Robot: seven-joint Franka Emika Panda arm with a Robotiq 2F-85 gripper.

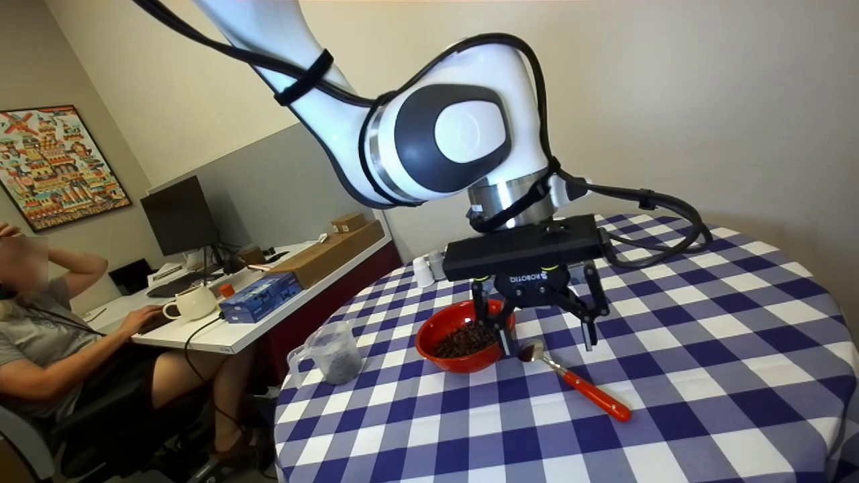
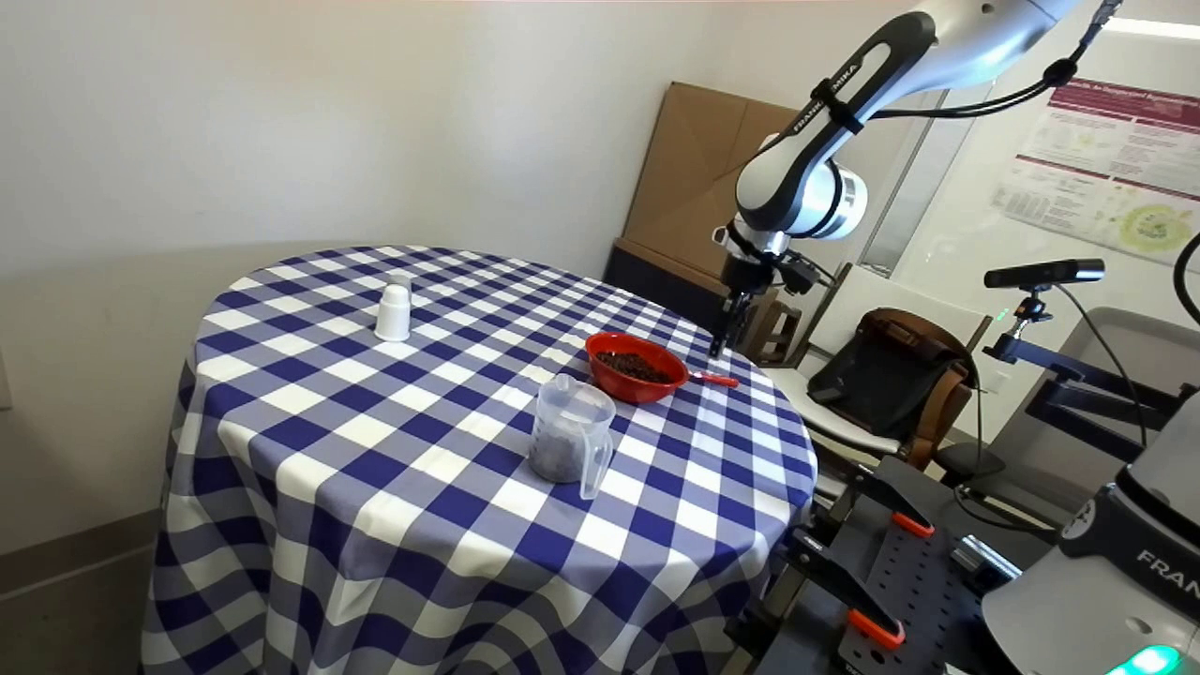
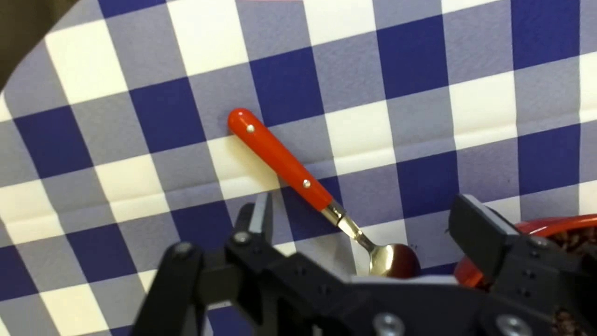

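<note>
A spoon with a red handle [image 3: 280, 158] and a metal bowl [image 3: 394, 261] lies flat on the checkered cloth. Above it hangs my gripper [image 1: 549, 346], open, its fingers wide apart and nothing held between them. In the wrist view the spoon shows between and ahead of the fingers, its bowl end partly covered by the gripper's body. A red bowl [image 1: 435, 329] of dark brown pieces stands beside the spoon's metal end. One finger covers part of that bowl in exterior view 1.
A clear measuring jug [image 2: 573, 427] stands on the table beyond the red bowl from the spoon. White cups [image 2: 394, 313] sit farther off. Bare checkered cloth [image 1: 725, 346] spreads out to the right of the spoon in exterior view 1.
</note>
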